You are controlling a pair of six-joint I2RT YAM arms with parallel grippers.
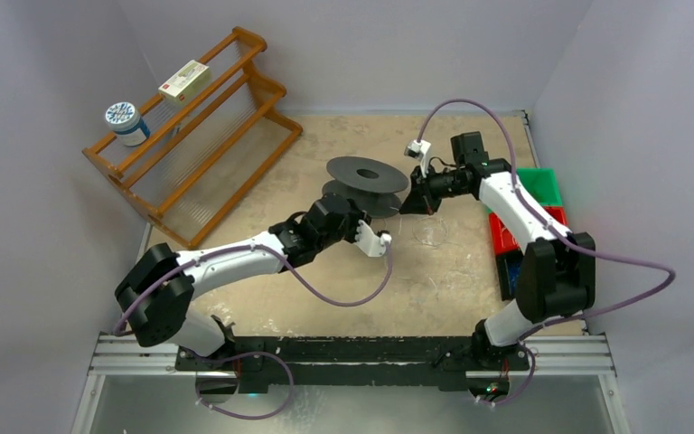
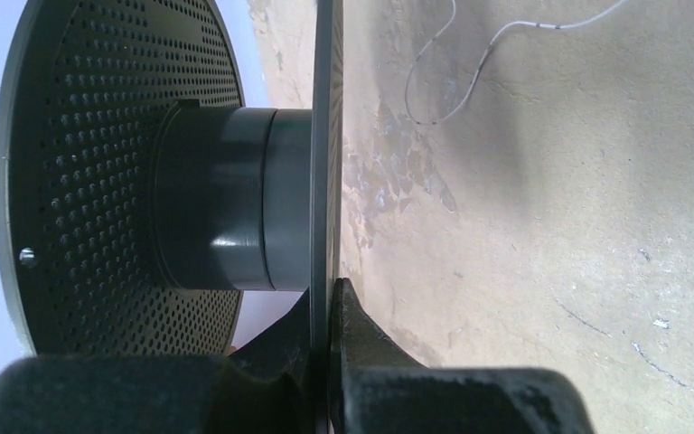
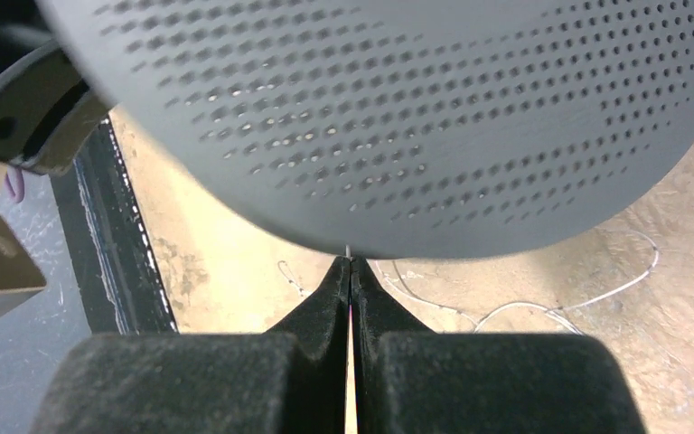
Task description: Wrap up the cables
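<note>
A dark grey spool (image 1: 366, 172) with two perforated round flanges is held above the table, its hub (image 2: 226, 199) bare on the side that shows. My left gripper is shut on the rim of one flange, whose edge runs between its fingers. Close by the spool's right side, my right gripper is shut, and a thin pale end of cable pokes out at its tips, against the lower flange edge (image 3: 416, 249). The thin white cable (image 3: 515, 306) lies in loose curves on the table below; its path up to the right fingers is partly hidden.
A wooden rack (image 1: 194, 136) bearing a white-lidded jar (image 1: 126, 124) and a yellowish box (image 1: 184, 82) stands at the left. Green (image 1: 539, 188) and red (image 1: 504, 237) bins line the right edge, partly behind the right arm. The table's front middle is clear.
</note>
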